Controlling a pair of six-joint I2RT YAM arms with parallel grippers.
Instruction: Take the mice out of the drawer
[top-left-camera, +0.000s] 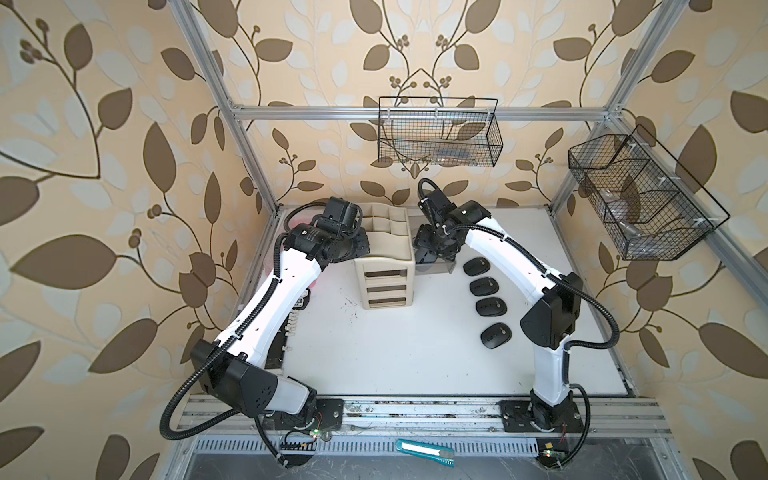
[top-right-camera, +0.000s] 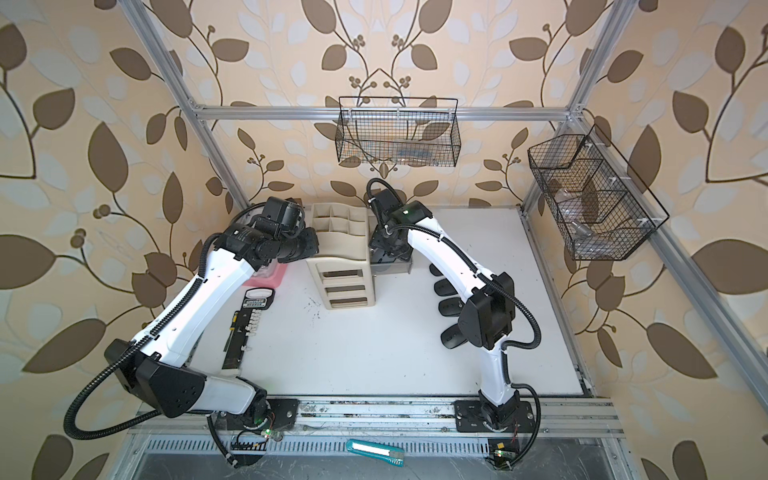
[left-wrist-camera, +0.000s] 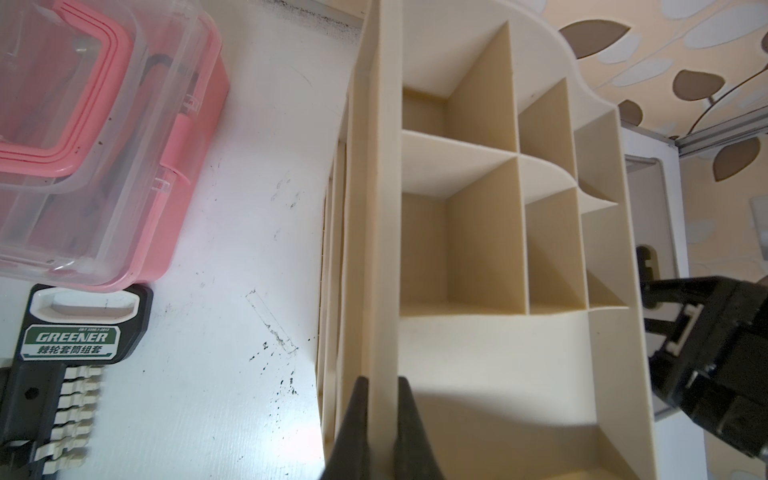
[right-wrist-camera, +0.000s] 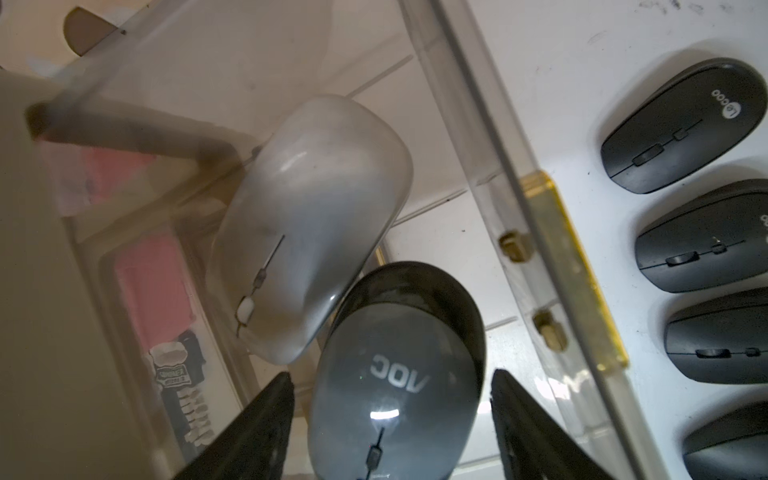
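Observation:
My left gripper is at the top edge of the beige organizer (left-wrist-camera: 496, 360), its fingers shut against the near wall. A clear drawer (right-wrist-camera: 552, 264) sticks out from the organizer's right side. Inside it, in the right wrist view, lie a silver mouse (right-wrist-camera: 312, 200) and a grey AOC mouse (right-wrist-camera: 400, 360), with a darker shape beneath the latter. My right gripper is over the drawer, fingers apart on either side of the AOC mouse.
Several black mice (top-left-camera: 490, 306) stand in a column right of the drawer. A pink box (left-wrist-camera: 184, 200) and a socket set (left-wrist-camera: 72, 336) lie left of the organizer. Wire baskets (top-left-camera: 440, 136) hang at the back and right. The front middle is clear.

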